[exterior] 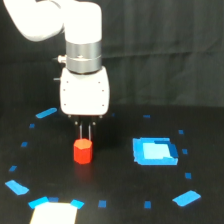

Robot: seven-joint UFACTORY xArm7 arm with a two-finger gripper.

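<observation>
A small red block (83, 152) stands on the dark table, left of centre. The gripper (85, 137) hangs from the white arm right at the block's upper edge. Its two thin dark fingers point down, a narrow gap showing between them higher up. Their tips meet the block's top edge in the picture. Whether they touch it, stand behind it or have hold of it cannot be made out. On the right lies a blue square tray or frame (138, 149) with a white patch (157, 151) inside.
Flat blue tape pieces lie at the front left (16, 187), front right (186, 198) and back left (46, 113). Several small blue marks dot the table. A pale object (54, 213) is cut off by the bottom edge. Clear table lies between block and tray.
</observation>
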